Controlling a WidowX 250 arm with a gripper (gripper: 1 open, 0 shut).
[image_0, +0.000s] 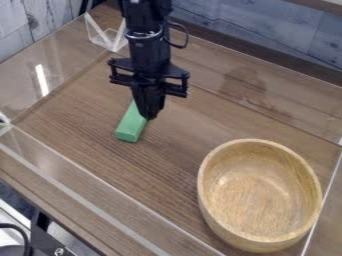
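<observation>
My black gripper (144, 92) hangs above a green rectangular block (131, 125) lying flat on the wooden table (80, 160), left of centre. The gripper's body covers the block's far end; whether its fingers are open or shut is not clear from this view.
A large tan bowl (257, 202) takes up the front right of the table. The back right and front left of the tabletop are clear. Walls or panels edge the table at the back, and cables lie at the lower left corner.
</observation>
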